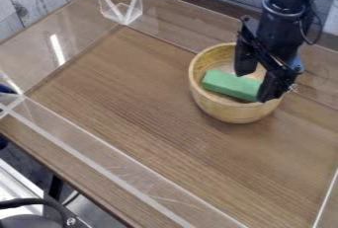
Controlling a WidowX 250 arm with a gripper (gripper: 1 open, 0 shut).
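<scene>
A round wooden bowl [211, 109] stands on the right half of the table, holding a green block [230, 84]. My black gripper [259, 72] hangs over the bowl's right side from the arm at the top right, its fingers apart near the block's right end, with nothing seen held between them.
A clear plastic corner piece sits at the back left. The wooden table [132, 143] is clear at the left and front. Dark cables and hardware lie off the table's lower left edge.
</scene>
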